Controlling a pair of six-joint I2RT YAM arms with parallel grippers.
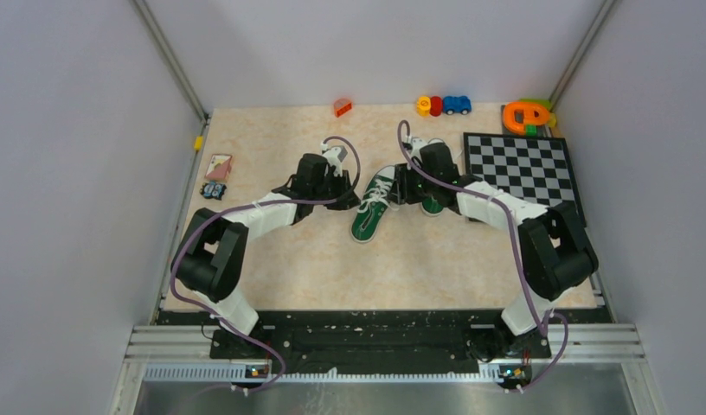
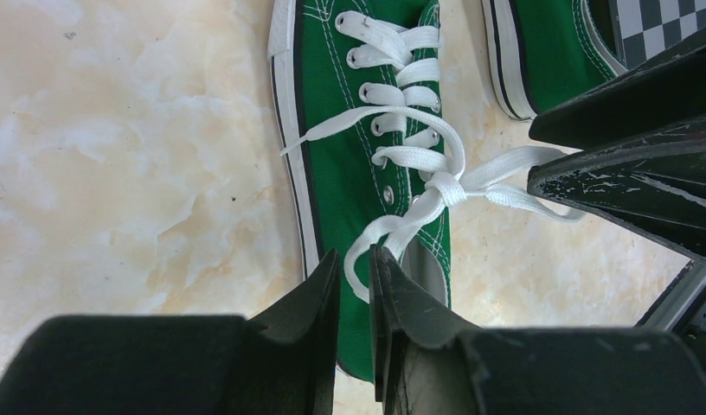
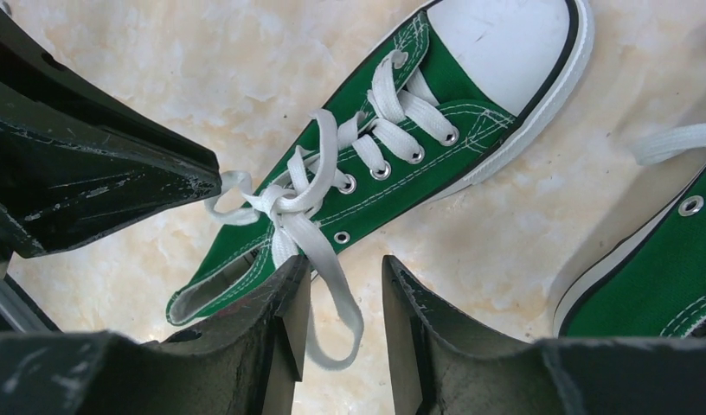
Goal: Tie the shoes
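Note:
A green shoe (image 1: 366,224) with white laces lies mid-table, its laces in a knot (image 3: 283,204) near the opening, with loops and loose ends. My left gripper hovers over the shoe, fingertips narrowly apart beside a lace loop; whether it grips lace is unclear. My right gripper is part open beside that shoe; a long lace loop hangs by its left finger, with clear space between the fingertips. A second green shoe (image 1: 432,207) lies to the right, partly under the right arm.
A checkered board (image 1: 518,169) lies right of the shoes. Toys, including a blue car (image 1: 456,105), sit along the back edge, and small items (image 1: 220,164) at the left. The front of the table is bare.

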